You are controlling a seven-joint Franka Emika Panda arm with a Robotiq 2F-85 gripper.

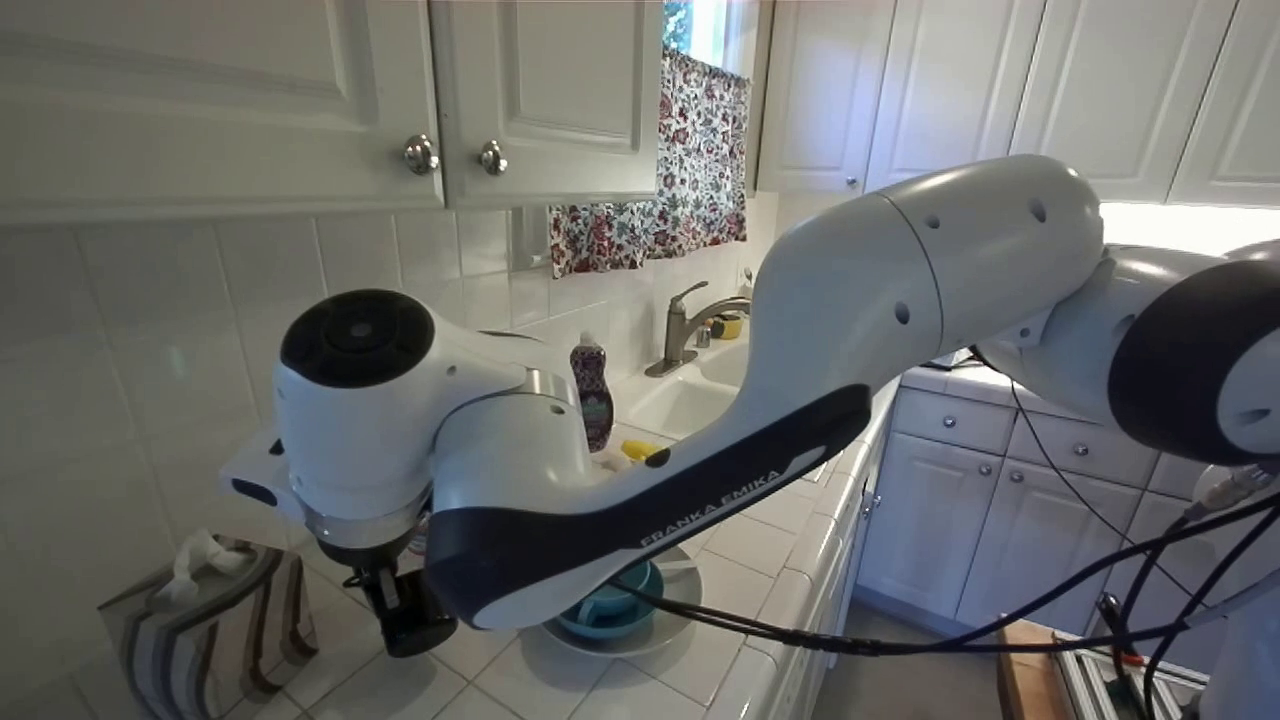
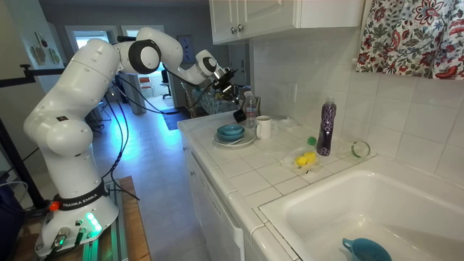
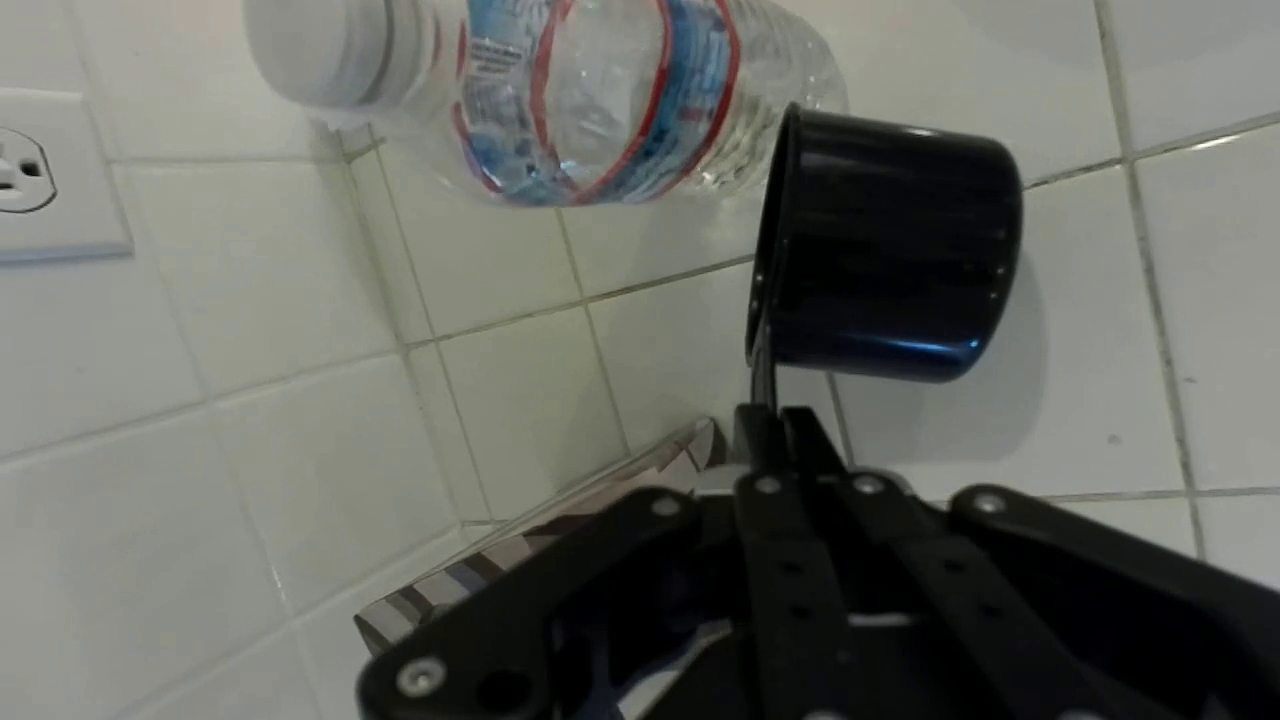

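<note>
A glossy black cup (image 3: 900, 246) hangs from my gripper, which is shut on its rim or the edge beside its mouth. In the wrist view the cup lies tilted on its side, its mouth facing the clear water bottle (image 3: 600, 96). Exterior view 2 has the black cup (image 2: 239, 115) above the far end of the counter, just left of the bottle (image 2: 251, 109). Under the arm's wrist in exterior view 1, the cup (image 1: 420, 618) is held between the tissue box and the plate. Whether it touches the counter is unclear.
The striped tissue box (image 1: 210, 636) stands by the wall. Blue bowls (image 2: 232, 130) rest on a plate (image 2: 241, 143) beside a white mug (image 2: 263, 127). Nearer the sink (image 2: 278, 208) stands a purple soap bottle (image 2: 327, 128). A yellow item on a clear tray lies on the tiles between plate and sink.
</note>
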